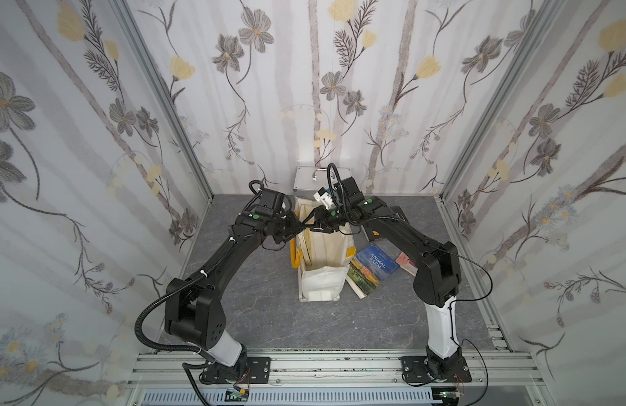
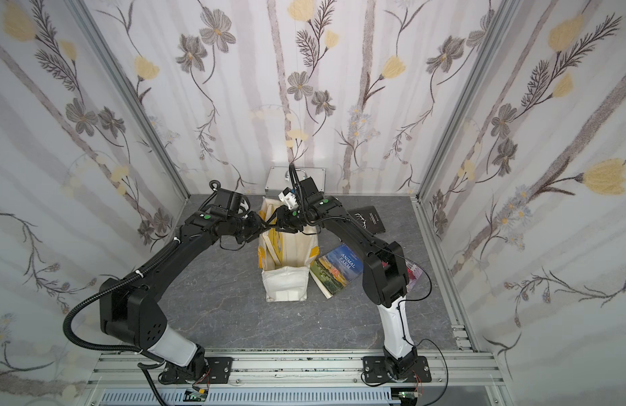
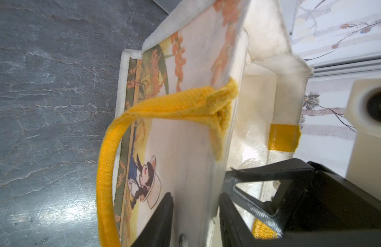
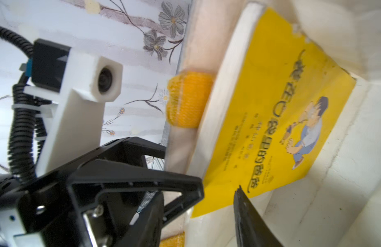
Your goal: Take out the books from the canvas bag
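Note:
The white canvas bag (image 1: 323,278) stands open at mid-table, its printed side and yellow strap (image 3: 103,177) facing my left wrist view. A yellow book (image 4: 277,119) with a drawn figure leans inside against that wall. My left gripper is part open, the bag's rim between its fingers. Over the bag's mouth, my right gripper has its fingers on either side of the book's near corner; contact is not clear. Right of the bag lie a blue-and-green Animal Farm book (image 1: 373,265), a pink book (image 2: 413,276) and a black book (image 2: 368,220).
A silver case (image 1: 304,177) stands behind the bag. The two grippers are very close together at the bag's left rim. Grey table (image 1: 252,304) is clear to the left and in front.

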